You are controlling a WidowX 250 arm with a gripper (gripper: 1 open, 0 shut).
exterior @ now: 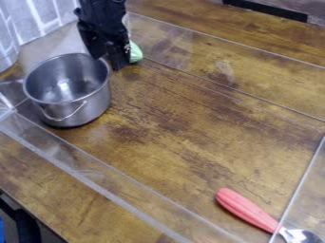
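Observation:
My black gripper (112, 52) hangs at the upper left, just behind and right of a steel pot (70, 102). A light green object (133, 51) lies right beside the gripper, partly behind it. The dark fingers blend together, so I cannot tell whether they are open or shut or touch the green object.
A red-handled utensil (248, 209) with a metal head lies at the bottom right. Clear plastic edges run along the sides of the wooden table (203, 114), whose middle is clear. A pale crumpled surface is at the upper left, and a dark edge at the back right.

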